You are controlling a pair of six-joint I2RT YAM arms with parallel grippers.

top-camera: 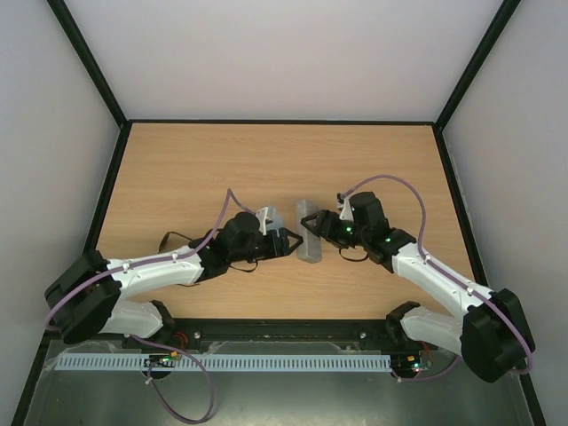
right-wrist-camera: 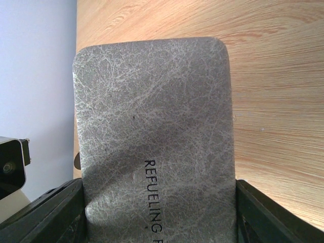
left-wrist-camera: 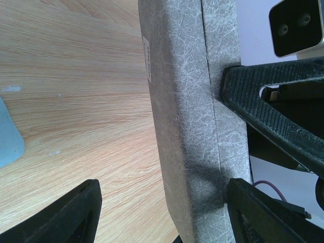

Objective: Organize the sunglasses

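A grey, crackle-textured case [top-camera: 308,248] is held upright above the middle of the table. My right gripper is shut on it, one finger on each side; lettering beginning "REFUELING" faces that wrist camera. From the other side, my left gripper [top-camera: 295,241] stands part open at the case, whose lower end reaches between its fingers. In the left wrist view the right-hand finger [left-wrist-camera: 258,212] overlaps the case's seamed side, while the left-hand finger [left-wrist-camera: 76,210] is clear of it. A thin dark curved piece [top-camera: 166,240], possibly the sunglasses, shows partly behind the left arm.
A pale blue item [left-wrist-camera: 7,136] lies on the wooden table [top-camera: 204,169], near the left gripper. The back half of the table is bare. Both grippers are close together around the case, leaving little room between them.
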